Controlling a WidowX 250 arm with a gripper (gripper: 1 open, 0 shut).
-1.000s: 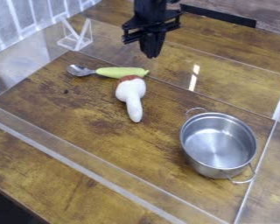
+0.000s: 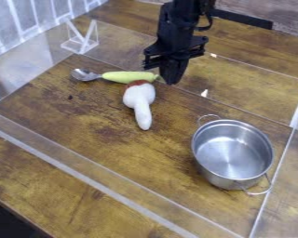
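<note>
My black gripper (image 2: 159, 65) hangs low at the top middle, just right of the pale yellow-green handle of a silver spoon; its fingertips are small, dark and hard to make out. The silver spoon's bowl (image 2: 85, 74) lies at the handle's left end. In front of the spoon lies a white mushroom-like object (image 2: 142, 102) with a long stem and some red at the top. A steel pot (image 2: 230, 149) with two handles stands at the right.
The wooden table (image 2: 77, 158) is clear at the front left and back right. Transparent panels or rims border the workspace at the sides and front.
My gripper has moved down and forward, toward the yellow-green handle. The objects on the table have not visibly moved.
</note>
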